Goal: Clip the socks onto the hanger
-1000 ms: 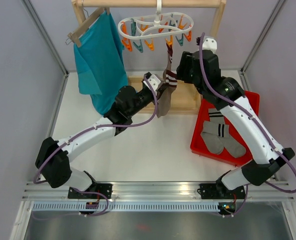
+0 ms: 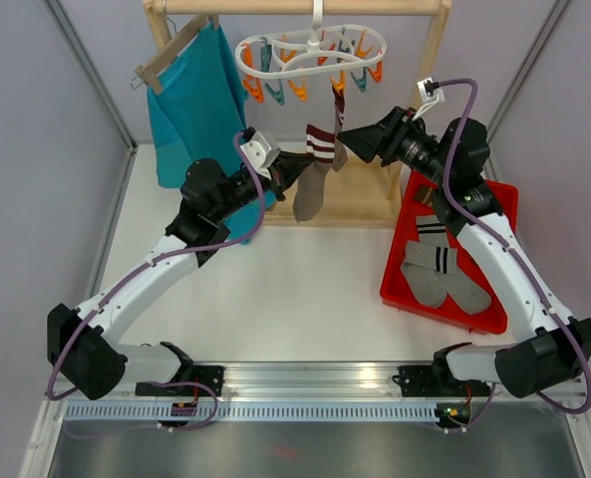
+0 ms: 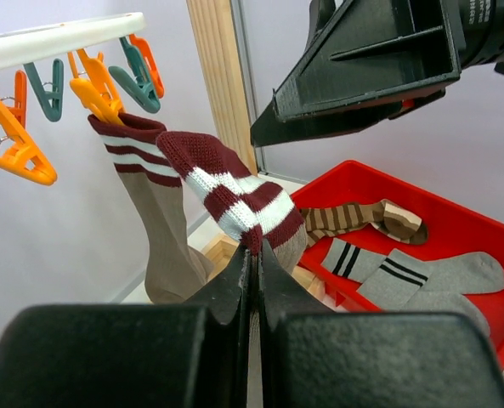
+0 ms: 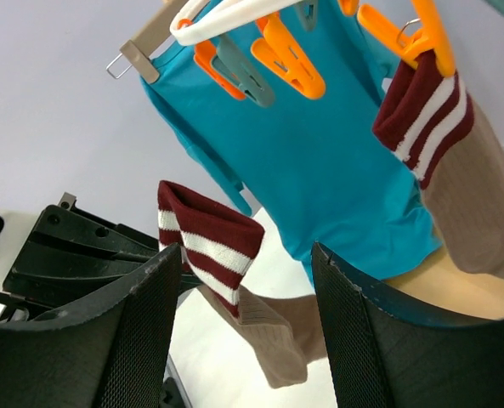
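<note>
A brown sock with maroon and white stripes (image 3: 256,197) is pinched at its striped cuff by my left gripper, its toe hanging down. Behind it a matching sock (image 4: 477,183) hangs from an orange clip (image 3: 99,89) of the white oval hanger (image 2: 311,52). My right gripper is open with its fingers (image 4: 124,331) apart. In the right wrist view the held sock shows beyond the gap, with the left gripper's fingers reaching it from the left. Other orange and teal clips (image 2: 300,90) hang empty along the hanger's rim.
On the right stands a red bin (image 2: 387,289) with grey striped socks (image 2: 444,274) and a brown striped sock (image 3: 345,219). A turquoise cloth (image 2: 190,110) hangs at the left from a wooden hanger. The white table's middle is clear.
My left gripper has drawn left and slightly upward with the held sock, away from the hanging one. My right gripper's fingertips have swung a little to the left.
</note>
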